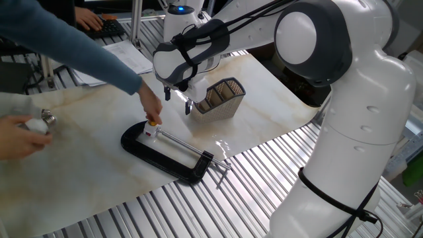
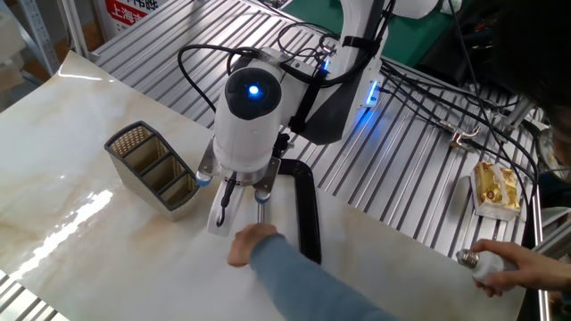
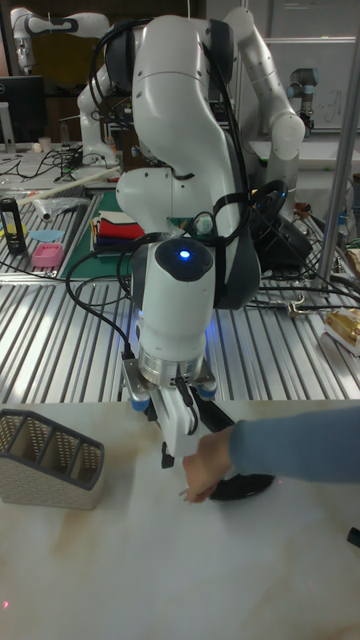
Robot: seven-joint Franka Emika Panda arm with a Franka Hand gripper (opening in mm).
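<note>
My gripper (image 1: 177,100) hangs above the marbled sheet, its two dark fingertips (image 1: 188,106) apart and nothing visible between them. Below and to its left in exterior view 1, a small white socket-like part (image 1: 151,130) with a red mark sits at the end of the screw rod of a black C-clamp (image 1: 155,157), which lies flat. A person's hand (image 1: 151,106) reaches onto that white part, with something yellow under the fingers. Another hand (image 2: 526,267) holds a white bulb (image 2: 486,265) with a metal screw base. The hand hides most of the white part in exterior views 2 and 3.
A beige and grey compartment holder (image 1: 220,102) stands close beside the gripper, its compartments apparently empty. The person's sleeved arm (image 2: 308,285) crosses the space near the gripper. A gold-wrapped box (image 2: 495,190) rests on the slatted table. Front parts of the sheet are bare.
</note>
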